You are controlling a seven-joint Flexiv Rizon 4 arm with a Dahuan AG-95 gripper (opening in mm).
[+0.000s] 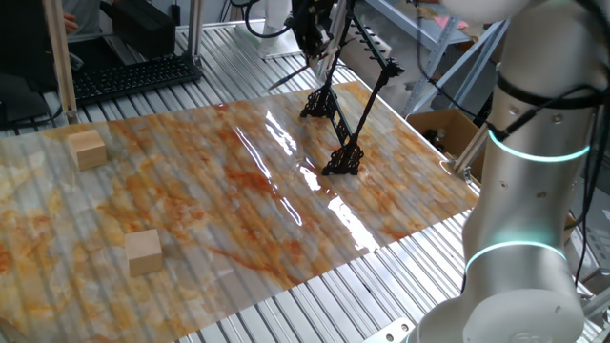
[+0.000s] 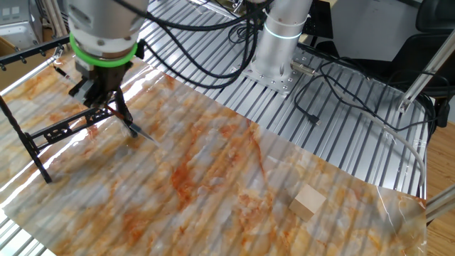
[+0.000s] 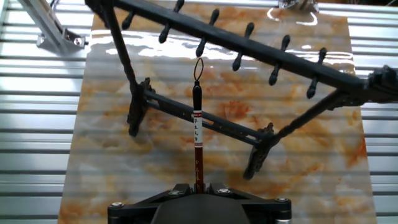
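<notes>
A brush with a dark brown handle, white label and thin hanging loop [image 3: 198, 124] is clamped in my gripper, which is shut on its handle. In the wrist view the loop end points away from the gripper, just short of the peg bar of a black brush rack [image 3: 249, 47]. Exterior view 2 shows the brush tilted, its pale bristle tip [image 2: 144, 134] pointing down to the right. My gripper [image 2: 106, 99] there overlaps the rack [image 2: 67, 130]. Whether the loop touches any peg cannot be told.
Two wooden blocks, one farther back [image 1: 87, 150] and one nearer [image 1: 144, 252], sit on the marbled sheet [image 1: 214, 205], well away from the rack. A keyboard [image 1: 133, 80] lies beyond the sheet's far edge. The middle of the sheet is clear.
</notes>
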